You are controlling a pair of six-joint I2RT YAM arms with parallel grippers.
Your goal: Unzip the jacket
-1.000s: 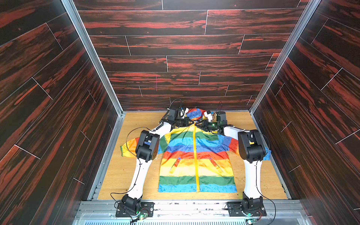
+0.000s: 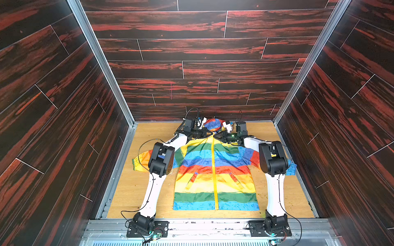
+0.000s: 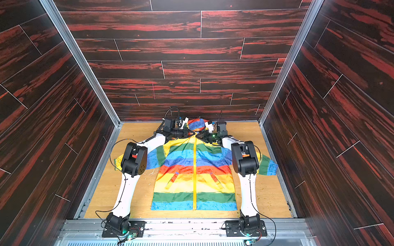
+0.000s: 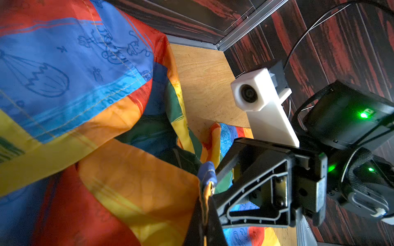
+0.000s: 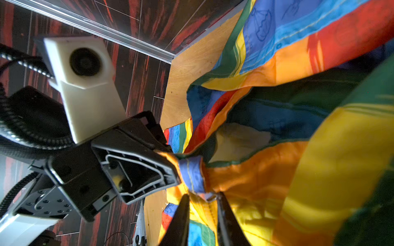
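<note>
A rainbow-striped jacket (image 2: 197, 184) lies spread face up, its yellow zip strip (image 3: 194, 172) running down the middle. Both grippers meet at the collar, at the top of the zip. My left gripper (image 2: 210, 133) is shut on the collar's edge beside the zip, a blue-and-yellow fold showing at its tips in the left wrist view. My right gripper comes in from the right, its fingers part open just at the zip top, where a small metal piece shows; whether anything is between them is unclear.
The hood (image 2: 215, 124) lies at the back against the wall. Bare wooden table (image 2: 123, 196) shows at both sides and along the front. Walls enclose the table at back and sides.
My right gripper and arm have shifted very slightly left toward the zip top. My left arm and the jacket look unchanged.
</note>
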